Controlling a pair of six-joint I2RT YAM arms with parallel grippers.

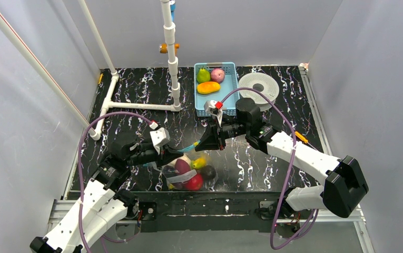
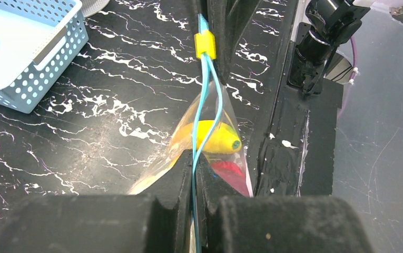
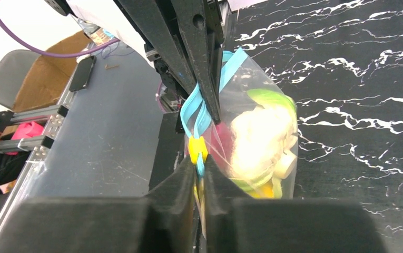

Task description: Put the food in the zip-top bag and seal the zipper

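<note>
A clear zip top bag full of food hangs below my two grippers, near the table's front edge. A yellow pepper-like piece, a red round one and a dark one show through its film. My left gripper is shut on the blue zipper strips. Beyond it the strips run apart, then meet at the yellow slider. On the slider's other side, my right gripper is shut on the strip's end, its tips right by the slider.
A light blue basket at the back holds a pear, a pink round fruit and an orange-yellow one. Beside it sits a white round lid-like disc. White pipes stand at the back left. Right of the bag, the marble-patterned table is clear.
</note>
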